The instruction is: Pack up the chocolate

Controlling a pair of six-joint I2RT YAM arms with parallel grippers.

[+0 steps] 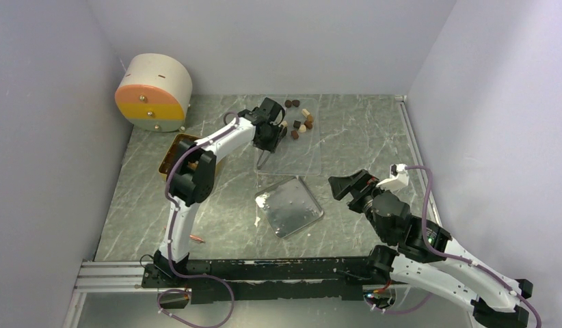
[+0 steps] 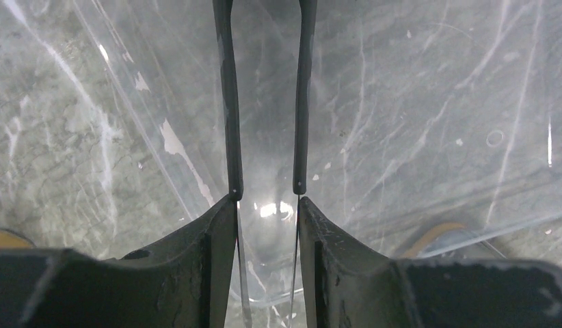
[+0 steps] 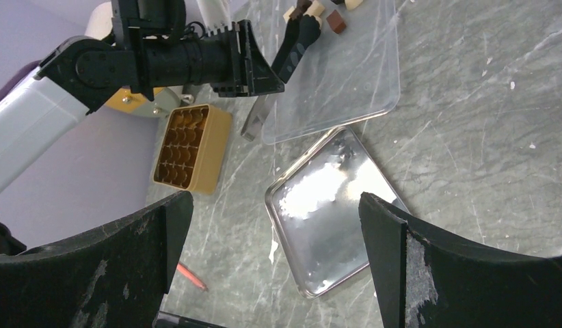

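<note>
Several brown and cream chocolates (image 1: 294, 134) lie on a clear plastic tray (image 1: 299, 160) at the back middle, also in the right wrist view, where a brown piece (image 3: 336, 21) shows. My left gripper is low over that tray; two long dark tool arms lie between its fingers, which look part open. A yellow box with a brown compartment insert (image 3: 208, 150) sits left of the tray, partly hidden by the left arm from above. My right gripper stands open at the right, nothing between its fingers.
A metal tray (image 1: 289, 207) lies in front of the clear tray. A round drawer cabinet (image 1: 153, 75) stands back left. A red pen-like item (image 1: 196, 238) lies near the front left. The table's right side is mostly clear.
</note>
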